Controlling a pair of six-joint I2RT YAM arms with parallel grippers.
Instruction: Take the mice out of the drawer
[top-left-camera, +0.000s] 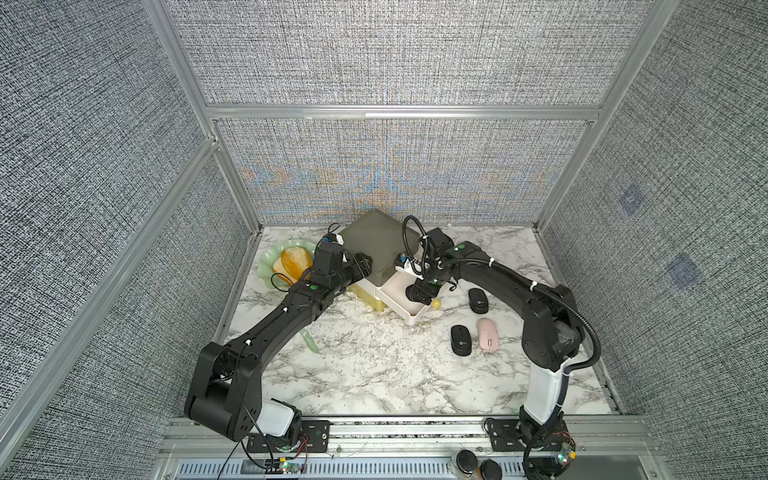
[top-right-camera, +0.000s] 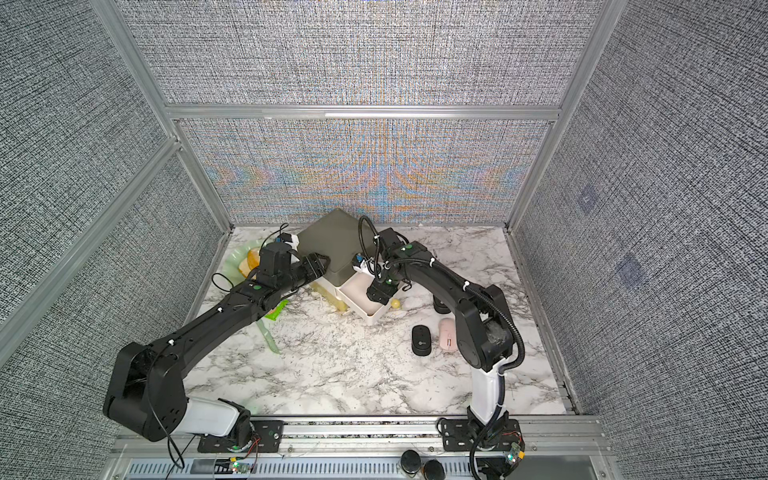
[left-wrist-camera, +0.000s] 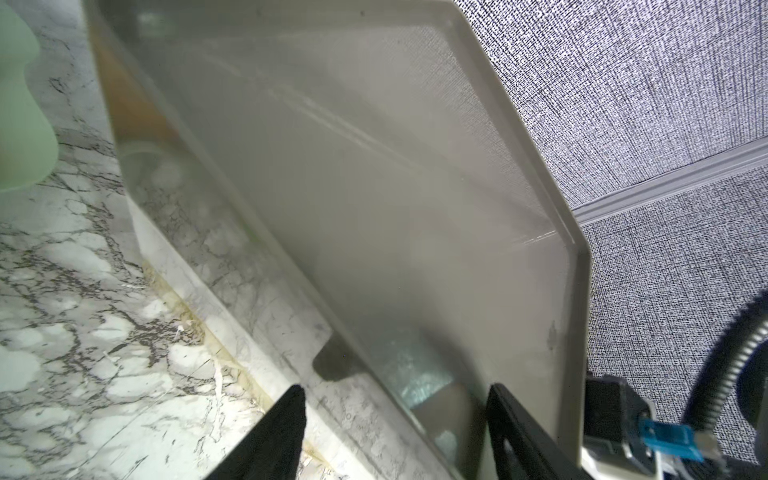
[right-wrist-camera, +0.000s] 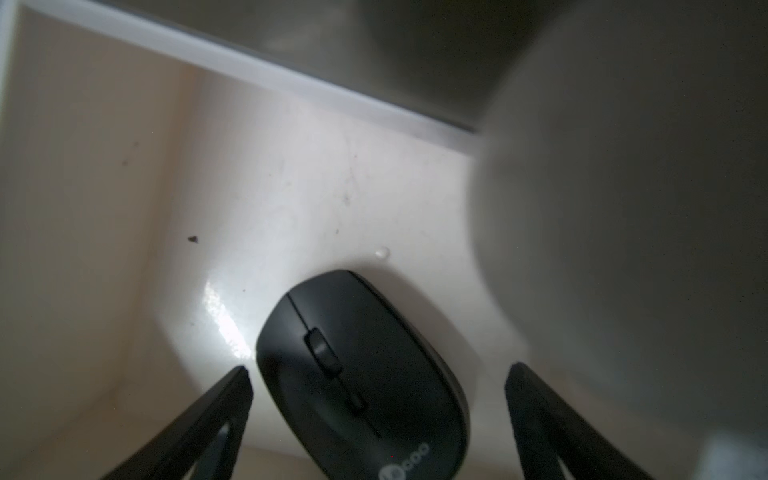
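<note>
The white drawer stands pulled out from under the grey-topped box. Inside it, a black mouse lies on the drawer floor, in the right wrist view. Over that mouse my right gripper is open, one finger to each side of it and apart from it. My left gripper is at the box's front left edge, its fingers partly spread near the grey lid. On the table to the right lie a black mouse, a pink mouse and another black mouse.
A green plate with bread-like food sits left of the box, partly behind my left arm. A small yellow ball rests beside the drawer. A green handle lies near the left arm. The front middle of the table is clear.
</note>
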